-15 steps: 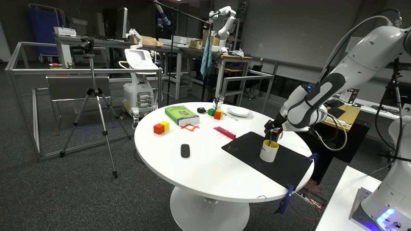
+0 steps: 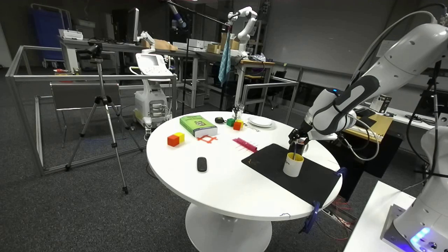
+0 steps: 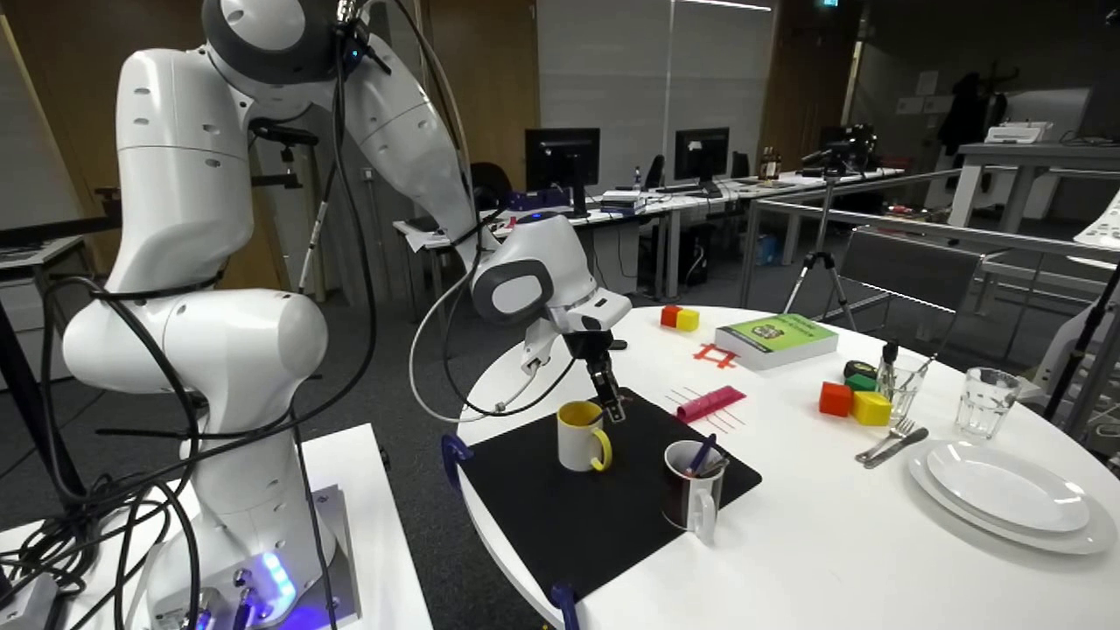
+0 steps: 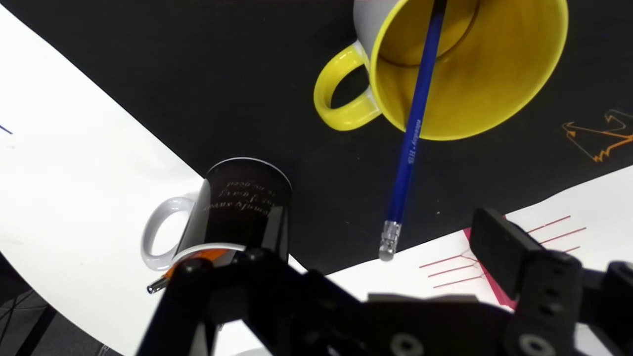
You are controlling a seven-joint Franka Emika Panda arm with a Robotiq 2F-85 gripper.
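A white mug with a yellow inside and handle [image 4: 339,89] stands on the black mat [image 3: 514,504]. A blue pencil [image 4: 415,124] leans out of it, its eraser end pointing toward my gripper in the wrist view. My gripper is open, fingers wide apart, with the pencil's end showing across the gap; no contact is visible. In exterior view 2 the gripper [image 3: 612,408] hangs close beside the yellow mug [image 3: 578,446]. A second mug, dark with a white handle [image 4: 155,234], holds pens and appears next to the left finger in the wrist view.
On the white table lie a magenta bar [image 3: 711,403], a green book [image 3: 777,338], colored blocks [image 3: 836,399], stacked plates [image 3: 1008,493] and a glass [image 3: 984,404]. A black oblong object [image 2: 202,164] rests on the clear left part. Blue clamps [image 2: 310,218] grip the mat's edge.
The arm's upper links and wrist have shifted slightly and tilted a little. The gripper remains near the mugs; mugs and pencil look unmoved.
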